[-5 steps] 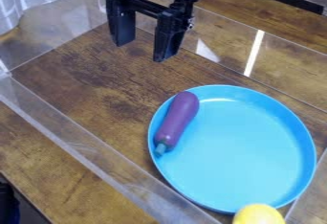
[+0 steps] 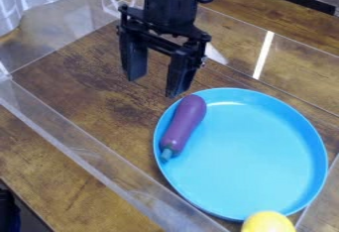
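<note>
My black gripper (image 2: 159, 61) hangs over the wooden table above the upper rim of a blue plate, its two wide fingers apart and nothing visible between them. A purple eggplant (image 2: 184, 122) with a pale green tip lies on the left part of the blue plate (image 2: 245, 162), below and a little right of the gripper.
A yellow object (image 2: 268, 226) sits at the plate's lower edge, cut off by the frame. Clear plastic walls border the wooden table (image 2: 73, 77) on the left and bottom. The wood left of the plate is bare.
My gripper has moved down in the view and slightly right, closer to the plate and the eggplant. The plate and eggplant look unmoved.
</note>
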